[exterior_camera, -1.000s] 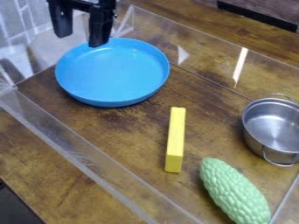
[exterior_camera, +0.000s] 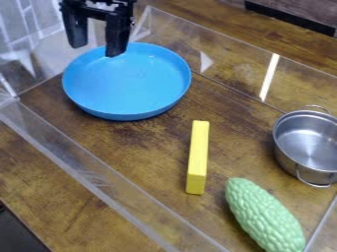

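My black gripper is at the top left, above the far rim of a blue round plate, its two fingers pointing down and apart, with nothing visible between them. The plate looks empty. A yellow rectangular block lies on the wooden table right of centre. A green bumpy vegetable, like a bitter melon, lies at the bottom right. A steel pot stands at the right edge and appears empty.
Clear plastic walls border the wooden work area on several sides. The middle of the table, between plate, block and pot, is bare.
My gripper has shifted slightly, a little to the right and down. The plate, block, vegetable and pot have stayed where they were.
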